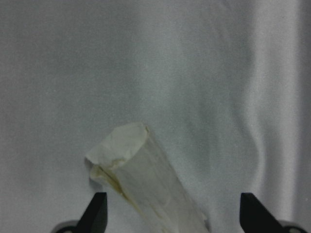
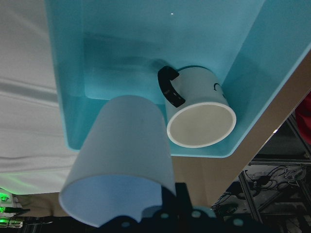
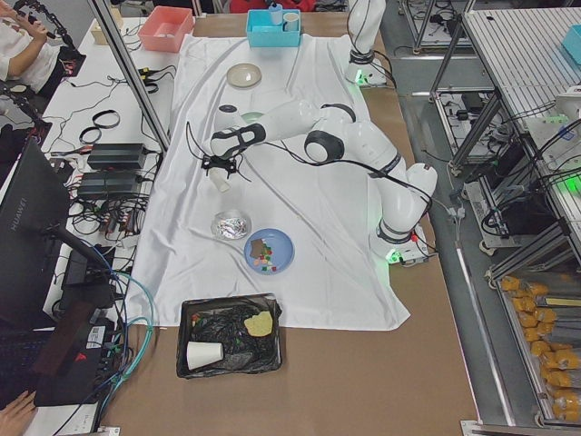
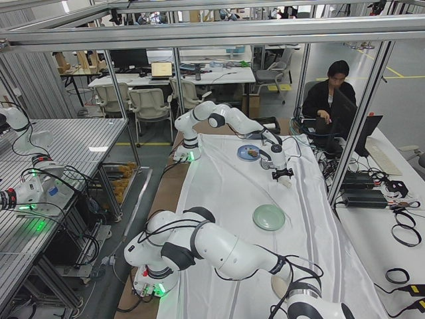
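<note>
A crumpled pale paper piece (image 1: 155, 184), yellowish along one edge, lies on the white cloth. My left gripper is open directly above it, a finger either side. In the right wrist view my right gripper is shut on a light cup (image 2: 114, 141), held over a blue bin (image 2: 160, 29) that contains a white mug (image 2: 199, 121) with a black handle.
A crumpled foil dish (image 3: 231, 224) and a blue plate (image 3: 283, 250) with small bits sit toward the front. A black-lined tray (image 3: 227, 354) is at the near edge. A green plate (image 4: 269, 216) and beige plate (image 3: 244, 75) lie toward the back.
</note>
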